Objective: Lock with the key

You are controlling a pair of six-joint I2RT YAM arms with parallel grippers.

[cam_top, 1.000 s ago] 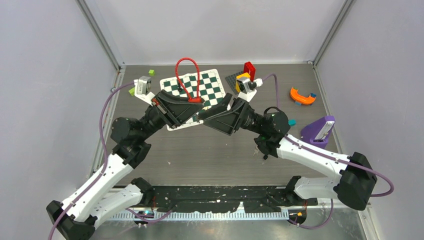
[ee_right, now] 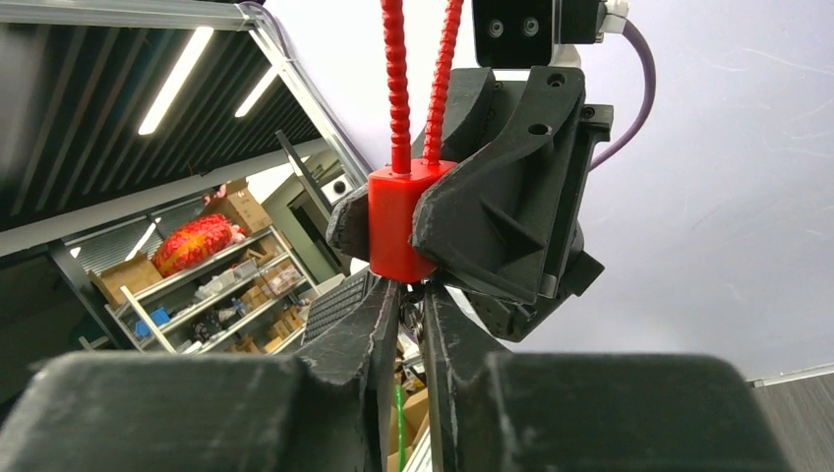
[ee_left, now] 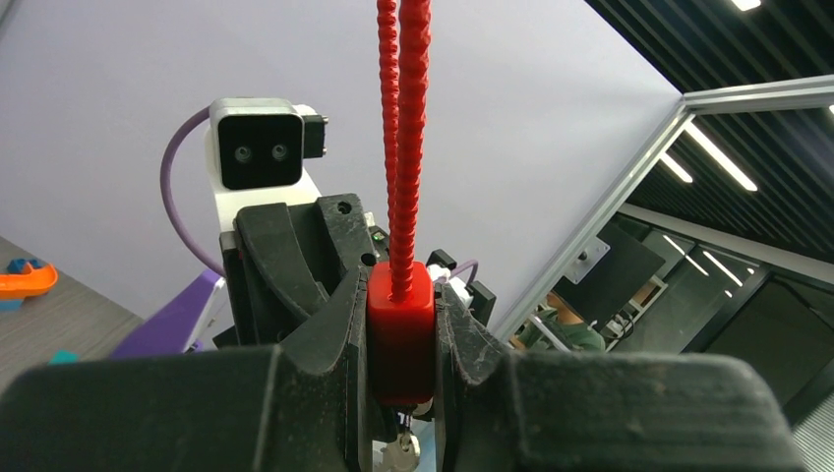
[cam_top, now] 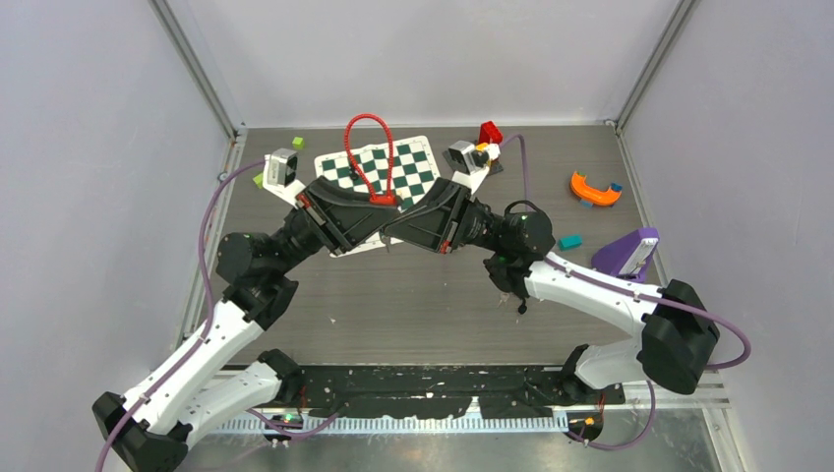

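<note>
The red lock [ee_left: 400, 339] is a block with a long red cable loop [cam_top: 365, 117] rising from it. My left gripper [cam_top: 396, 203] is shut on the lock, one finger on each side, and holds it over the chessboard. From the right, my right gripper reaches to just below the lock, its fingers almost together. A small metal key [ee_right: 414, 313] shows between them at the lock's underside. In the left wrist view a silver key piece [ee_left: 401, 454] hangs under the lock. How deep the key sits in the lock is hidden.
A green-and-white chessboard [cam_top: 420, 157] lies on the table under the grippers. An orange arc [cam_top: 596, 190], a purple holder [cam_top: 627, 254] and a teal block [cam_top: 569, 242] are at the right. The front of the table is clear except for a small bunch of keys with a black fob, partly under the right arm.
My right gripper has moved left and closer to the lock, with its arm following. The left gripper and the lock have stayed almost still.
</note>
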